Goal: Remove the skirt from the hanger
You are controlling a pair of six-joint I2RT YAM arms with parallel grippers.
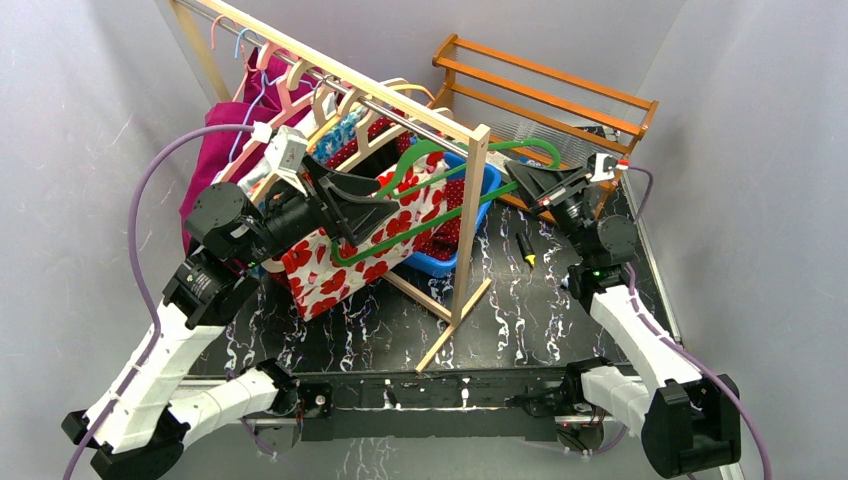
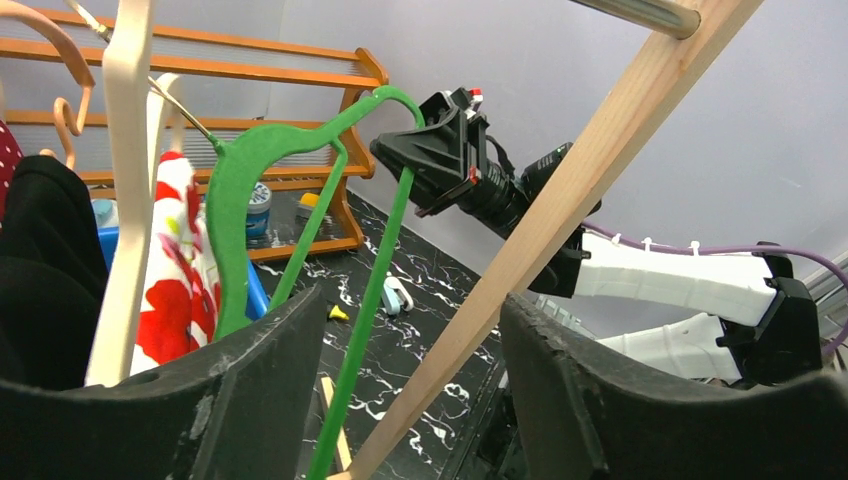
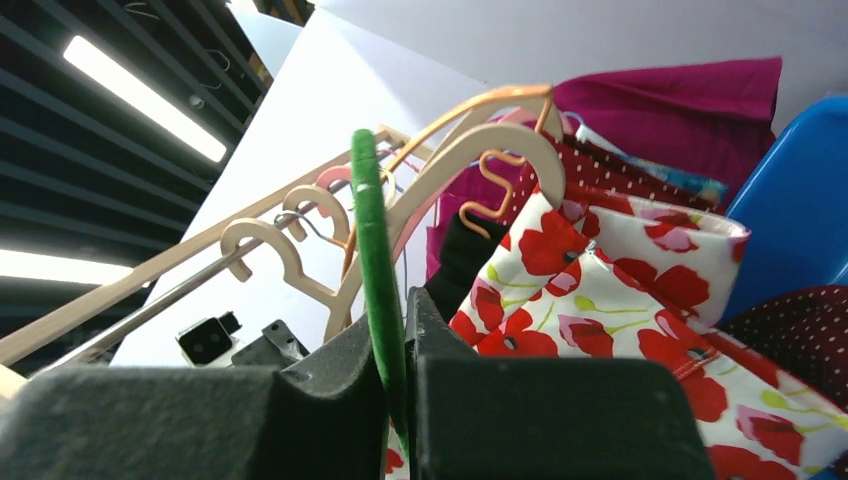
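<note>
The green hanger stretches tilted between my two arms, and my right gripper is shut on its right end. In the right wrist view the green bar runs down between the shut fingers. Behind the hanger hangs the white skirt with red flowers; whether any of it is still joined to the hanger, I cannot tell. My left gripper has its fingers spread apart. In the left wrist view the hanger's lower bar passes across that gap, with no finger closed on it.
The wooden rack's front post stands between the arms, close to the hanger. Other hangers and clothes crowd the rail. A blue bin sits behind the post, and a yellow-black tool lies on the table.
</note>
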